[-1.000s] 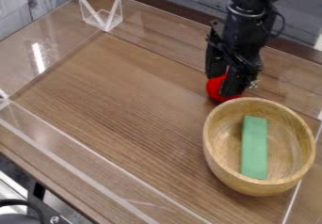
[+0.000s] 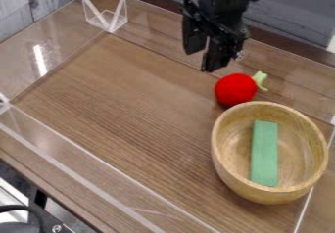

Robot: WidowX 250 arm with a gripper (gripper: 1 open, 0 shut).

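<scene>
The gripper (image 2: pixel 197 43) hangs open at the upper middle of the camera view, above and left of a red round object (image 2: pixel 236 89) on the wooden table. The red object has a small green part at its upper right. A tan bowl (image 2: pixel 225 163) at the lower right holds a long green object (image 2: pixel 263 152). Nothing shows between the gripper's fingers.
A clear plastic V-shaped stand (image 2: pixel 108 14) stands at the upper left near the table's edge. The left and middle of the table (image 2: pixel 105 100) are clear. Dark cables lie at the lower left corner.
The arm was lower, over the red object, about a second ago and is now higher and further left. The red object and bowl look unmoved.
</scene>
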